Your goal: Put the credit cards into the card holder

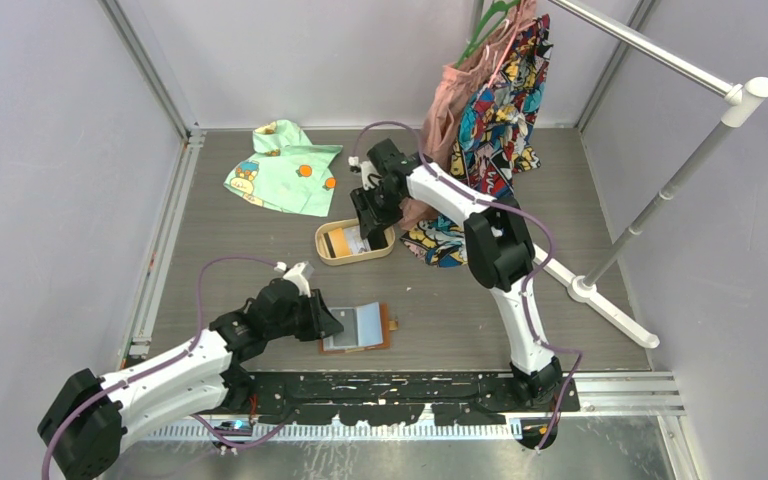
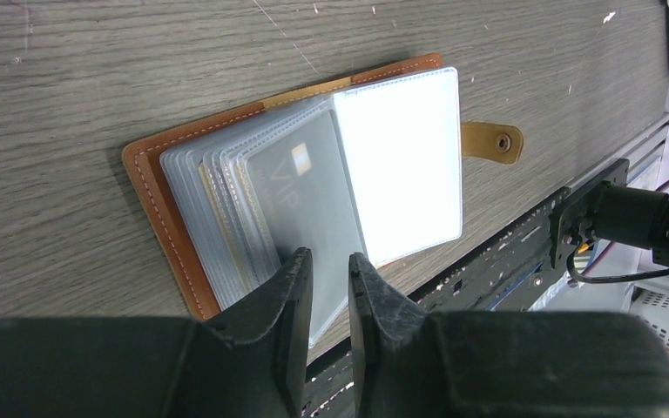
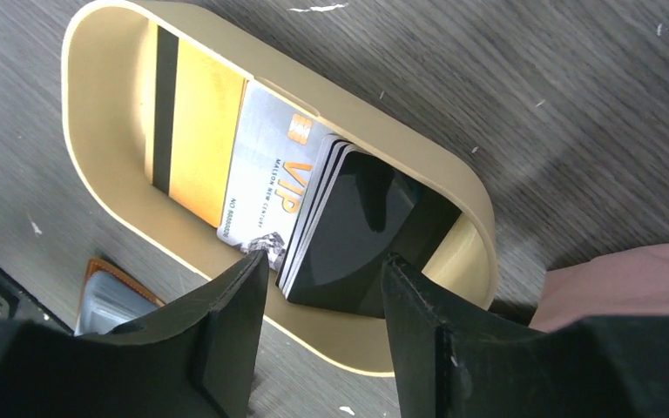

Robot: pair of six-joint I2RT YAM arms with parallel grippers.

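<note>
On the table near its front edge lies the card holder [image 1: 356, 328], spread open, brown-backed with clear sleeves [image 2: 305, 183]. A VIP card shows faintly through one sleeve on its left side; the sleeve [image 2: 409, 165] on the right looks white and blank. My left gripper hovers over the holder's left side, its fingers slightly apart and nothing seen between them. In the right wrist view, a beige oval tray [image 3: 383, 104] holds orange, silver VIP [image 3: 270, 174] and black cards [image 3: 348, 235] leaning in a row. My right gripper is open above the black cards, holding nothing.
A green cloth [image 1: 290, 175] lies at the back left. Pink and patterned clothes [image 1: 495, 110] hang from a white rack at the back right, their hems close to the tray. Bare table surrounds the card holder.
</note>
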